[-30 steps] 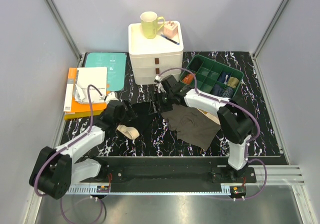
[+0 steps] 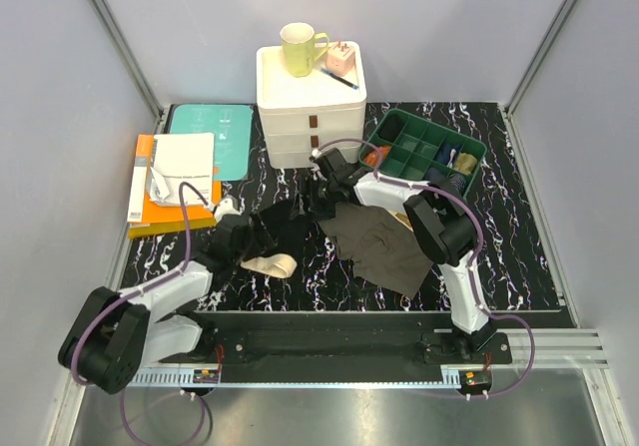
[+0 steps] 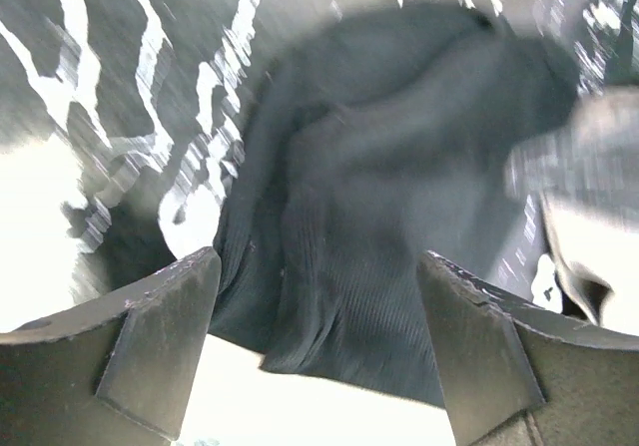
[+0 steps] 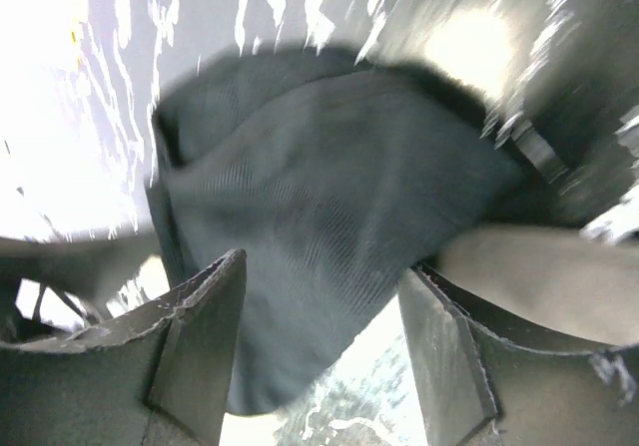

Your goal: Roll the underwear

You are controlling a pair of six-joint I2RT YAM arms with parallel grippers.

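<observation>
The black underwear lies partly folded on the marble-patterned table in the top view, between my two grippers. My left gripper is at its left side. In the left wrist view, the left fingers stand wide apart, with dark cloth below and between them. On the right side of the cloth, my right gripper is open too. Its fingers are spread over the underwear in the right wrist view. Whether fingertips touch the fabric cannot be told.
A grey-brown cloth lies to the right, partly under my right arm. The green divided box holds several rolled items behind it. White drawers stand at the back; books and papers are at left. Table front centre is clear.
My left gripper has shifted slightly right and toward me, and the underwear's cream waistband beside it has moved right too. The right arm has moved a little. The underwear's near part is still in plain view.
</observation>
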